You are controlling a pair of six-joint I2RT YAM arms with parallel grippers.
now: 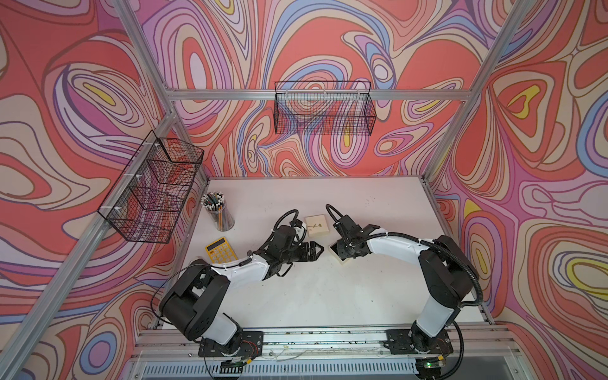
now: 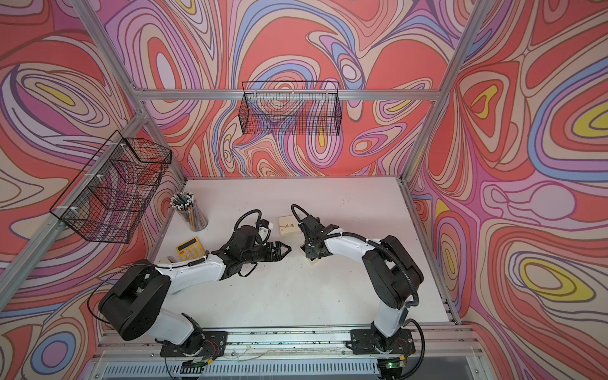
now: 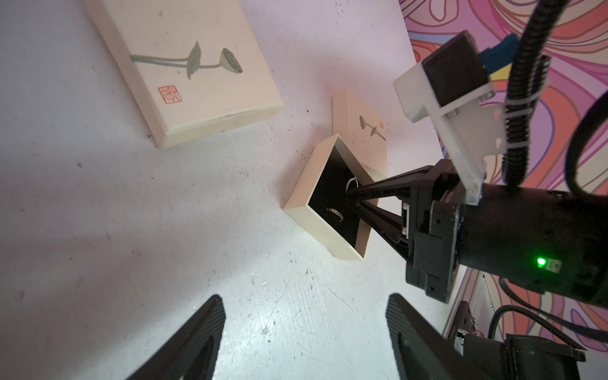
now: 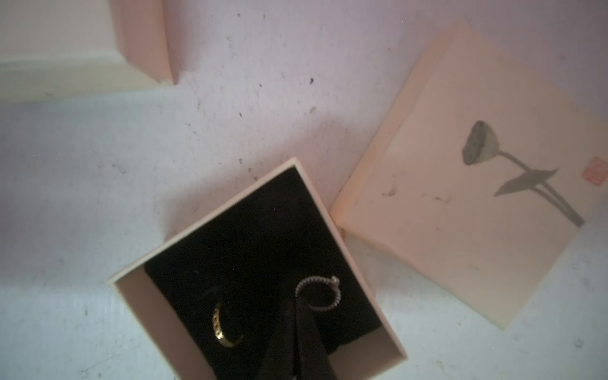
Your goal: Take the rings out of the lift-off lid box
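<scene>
The open box (image 3: 326,237) has pale walls and a black insert, and sits near the table's middle. Inside lie a gold ring (image 4: 219,326) and a silver beaded ring (image 4: 318,278). My right gripper is shut and reaches into the box. Its tips overlap the silver ring's edge in the right wrist view; no ring shows clearly held between them. The box's lid (image 4: 506,177), printed with a lotus pod, rests beside it on the table. My left gripper stands open to the box's left, empty, its fingers wide apart over bare table.
A larger pale lotus-printed box (image 3: 196,69) lies behind the left gripper. A yellow calculator (image 1: 220,250) and a cup of pens (image 1: 221,217) stand at the left. Wire baskets (image 1: 324,114) hang above the table. The front of the table is clear.
</scene>
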